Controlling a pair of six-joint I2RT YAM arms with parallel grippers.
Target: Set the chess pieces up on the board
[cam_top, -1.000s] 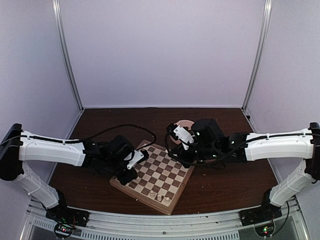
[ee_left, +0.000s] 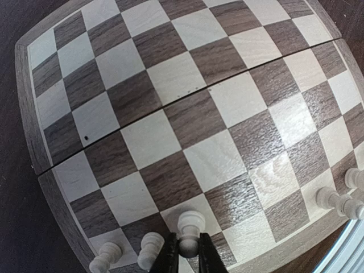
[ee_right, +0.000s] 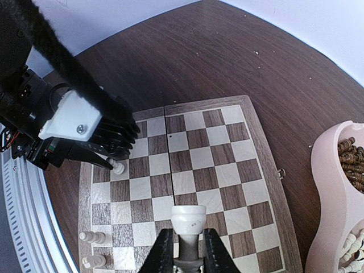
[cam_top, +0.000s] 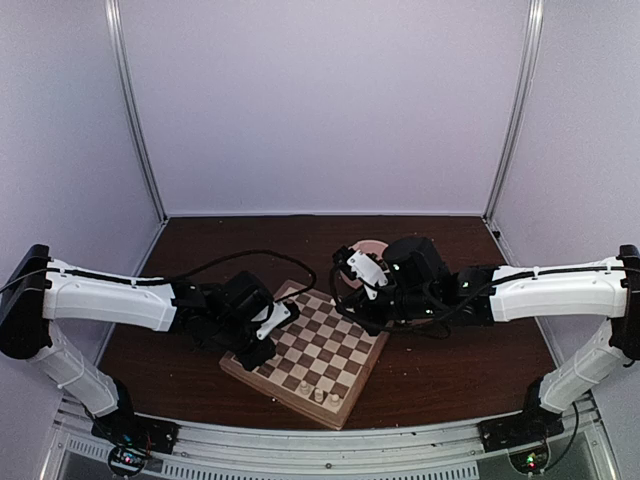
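Note:
The wooden chessboard (cam_top: 318, 345) lies turned at an angle on the table. My left gripper is low over its edge, part open, its fingers on either side of a white piece (ee_left: 191, 222). That piece stands upright on the board. Two white pieces (ee_left: 151, 247) (ee_left: 107, 256) stand beside it, partly cut off by the frame. Over the board's right side, my right gripper is shut on a white piece (ee_right: 189, 219), whose broad end points away from the fingers. In the top view both gripper tips are hard to make out.
More white pieces (ee_right: 92, 236) stand along the board's near edge. A pink bowl (ee_right: 325, 182) right of the board holds dark pieces (ee_right: 352, 162) and white ones (ee_right: 354, 253). Most squares in the board's middle are empty.
Both arms look nearly still in the top view; the left one has shifted very slightly at most. The pieces on the near edge have not moved.

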